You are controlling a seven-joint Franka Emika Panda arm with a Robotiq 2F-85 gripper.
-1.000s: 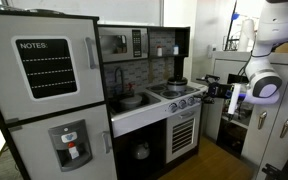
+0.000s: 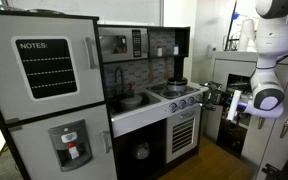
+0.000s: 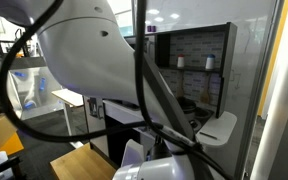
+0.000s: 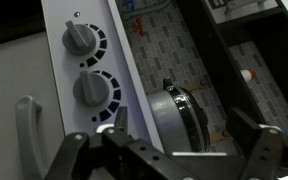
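Observation:
A silver pot with a dark rim (image 4: 170, 118) shows in the wrist view, lying between the stove's control panel and the tiled backsplash in that turned picture. From outside, the same pot (image 2: 176, 86) stands on the stove top. My gripper is open at the bottom of the wrist view, its dark fingers set apart with part of the pot seen beyond the gap. Two grey knobs (image 4: 79, 39) sit on the white panel to the left. In the first exterior view the gripper (image 2: 206, 94) is at the stove's right side, small and dark.
The toy kitchen has a white fridge (image 2: 54, 95), a sink with a faucet (image 2: 131, 100), an oven door (image 2: 182, 135) and a dark shelf (image 2: 171, 40) with small jars. A silver oven handle (image 4: 27, 135) lies left of the knobs. The wooden floor (image 2: 212, 164) is clear.
The arm's white wrist section has shifted slightly down and to the right in the first exterior view. The pot and kitchen look unmoved.

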